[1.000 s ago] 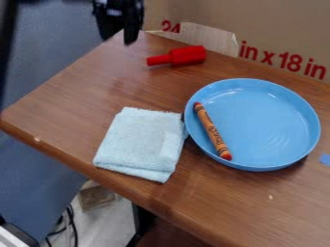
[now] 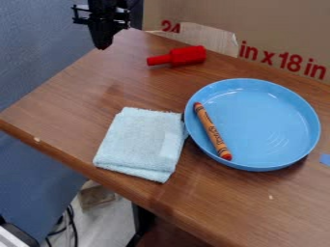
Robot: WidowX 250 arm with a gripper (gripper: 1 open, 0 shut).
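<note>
The black gripper (image 2: 103,33) hangs at the top left of the camera view, over the table's far-left end; whether its fingers are open or shut is unclear. A red bottle-like object (image 2: 184,56) lies on its side to the right of it. An orange crayon (image 2: 211,131) lies on a blue plate (image 2: 264,121) at the right. A folded pale-blue cloth (image 2: 139,144) lies left of the plate.
A cardboard box (image 2: 271,29) stands along the back. The wooden table (image 2: 91,96) is clear on the left; its near-left edge drops to floor with black cables. A small blue piece (image 2: 325,159) is at the right edge.
The gripper has moved left in the view, away from the red object. The objects on the table look unchanged.
</note>
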